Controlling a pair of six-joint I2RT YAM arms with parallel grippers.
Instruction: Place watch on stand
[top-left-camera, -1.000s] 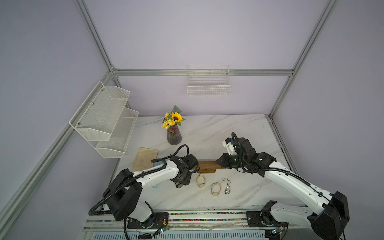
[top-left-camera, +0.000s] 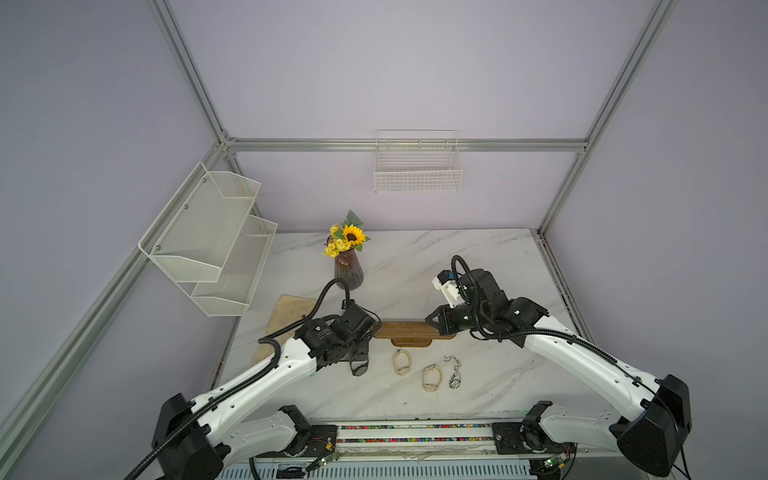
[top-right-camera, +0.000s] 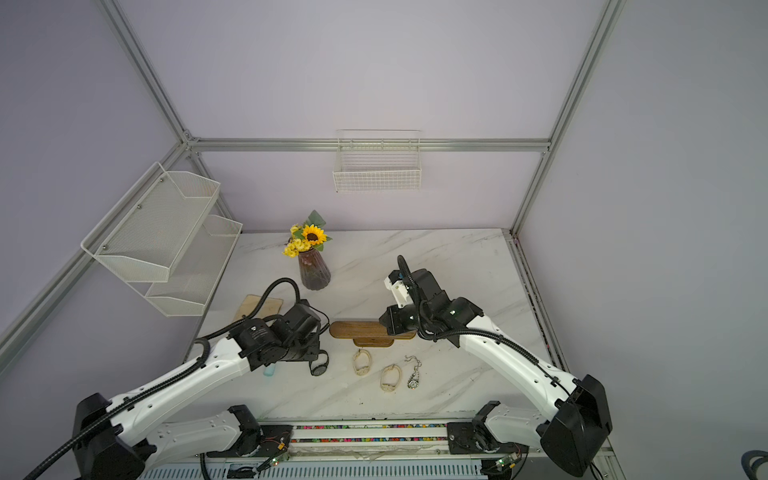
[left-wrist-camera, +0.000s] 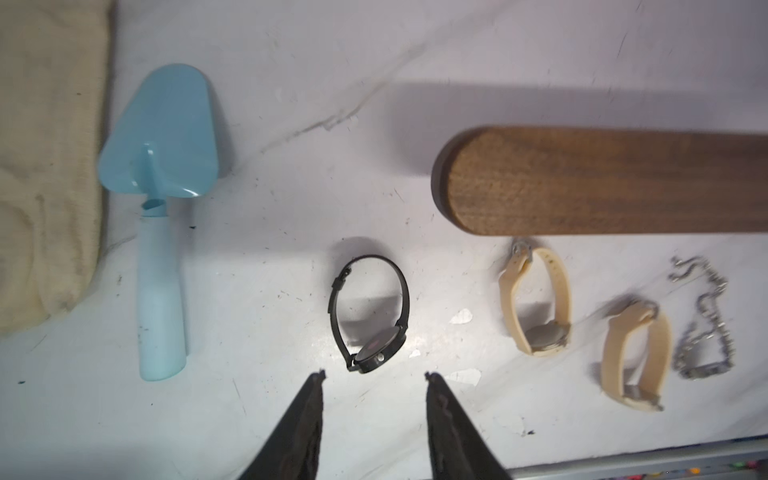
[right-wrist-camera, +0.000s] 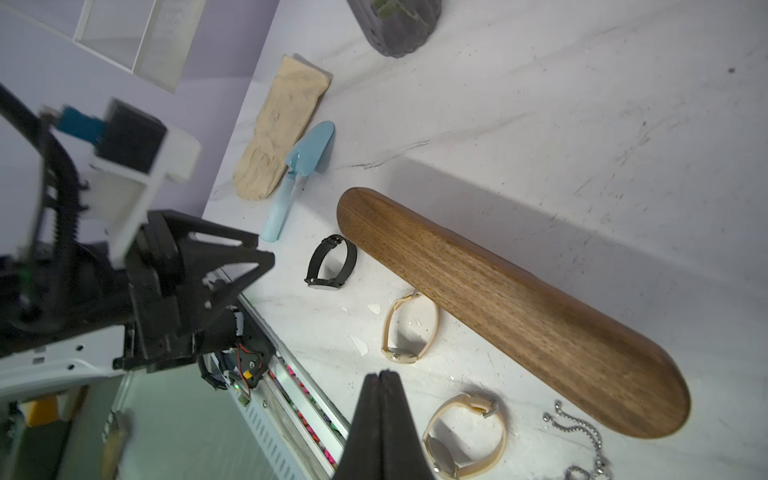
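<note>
A black watch (left-wrist-camera: 382, 349) lies on the marble table, left of two cream watches (left-wrist-camera: 548, 336) (right-wrist-camera: 468, 460) and a silver chain watch (left-wrist-camera: 704, 369). Behind them is the wooden stand (left-wrist-camera: 600, 180) (right-wrist-camera: 504, 304), with nothing on its visible top. My left gripper is open above and just in front of the black watch in the left wrist view, holding nothing. My right gripper hangs over the table near the cream watches and stand, shut with nothing showing between its fingers.
A blue trowel (left-wrist-camera: 160, 296) and a beige cloth (left-wrist-camera: 48, 160) lie at the left. A vase of sunflowers (top-left-camera: 349, 272) stands behind. White wire shelves hang on the left and back walls. The back right of the table is clear.
My left arm has drawn back and up to the left, showing more of the black watch. The right gripper has shifted slightly left and up in the top left view.
</note>
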